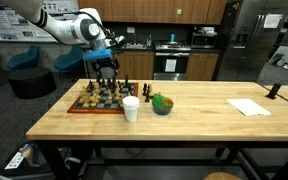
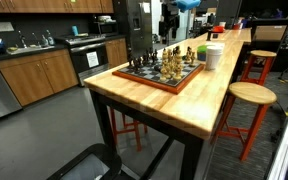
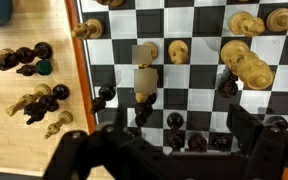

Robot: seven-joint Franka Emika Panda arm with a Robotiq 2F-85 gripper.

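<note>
A chessboard [image 1: 76, 109] with a red-brown border lies on the wooden table, covered with light and dark pieces. In the wrist view I look down on its squares [image 3: 206, 52]; light pieces such as a pawn [image 3: 179, 50] stand toward the top, while dark pieces [image 3: 175, 121] are lower down. My gripper is open above the board, its dark fingers wide apart at the bottom of that view. No piece is held between them. The blue and white arm [image 1: 92, 30] reaches over the board from the left.
Beside the board stand a white cup [image 1: 131, 108] and a bowl [image 1: 162, 104] with green contents. Several loose pieces [image 3: 46, 97] lie on the wood left of the board in the wrist view. A paper sheet [image 1: 248, 107] lies on the right; the table between is clear.
</note>
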